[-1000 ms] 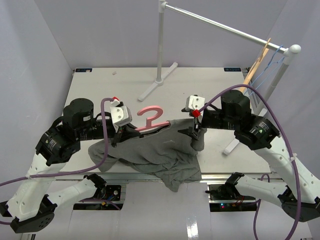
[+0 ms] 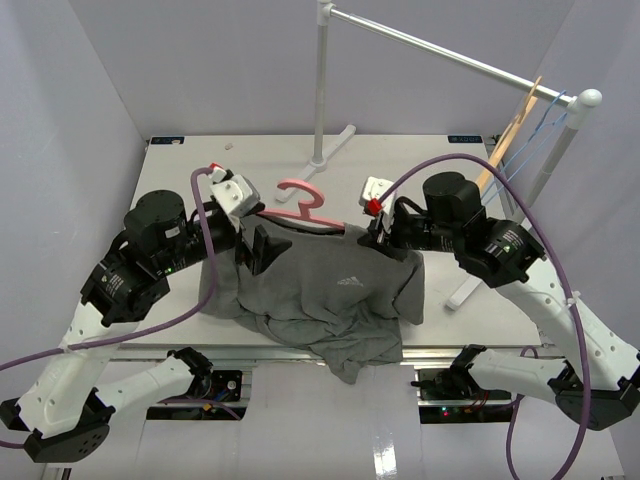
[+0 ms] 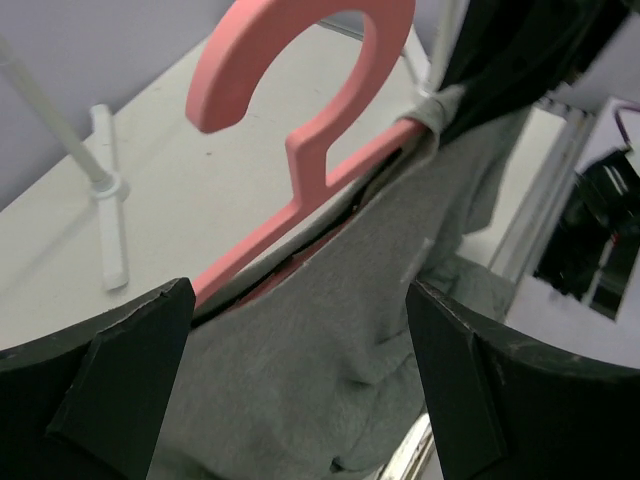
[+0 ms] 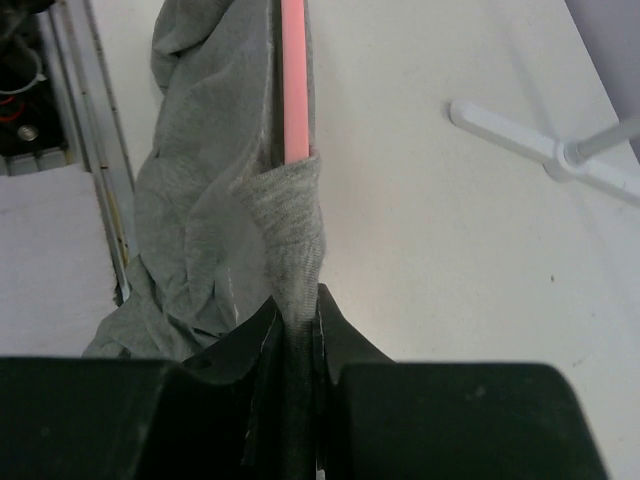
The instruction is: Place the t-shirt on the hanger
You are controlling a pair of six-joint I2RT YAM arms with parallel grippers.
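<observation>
The grey t-shirt (image 2: 330, 290) hangs over the table's front edge, with the pink hanger (image 2: 310, 208) in its neckline and the hook standing out. My left gripper (image 2: 260, 245) is at the shirt's left shoulder, its fingers parted; in the left wrist view the hanger (image 3: 310, 170) and cloth lie beyond the open fingers. My right gripper is shut on the bunched grey shoulder cloth at the end of the hanger (image 4: 295, 90).
A white rack (image 2: 430, 48) stands at the back and right, with wooden and blue hangers (image 2: 512, 135) on it. Bare table (image 2: 230, 170) shows behind the shirt.
The left gripper has opened and risen from its hold on the shirt's left shoulder. The right gripper has moved in onto the right shoulder and closed. The shirt has shifted slightly.
</observation>
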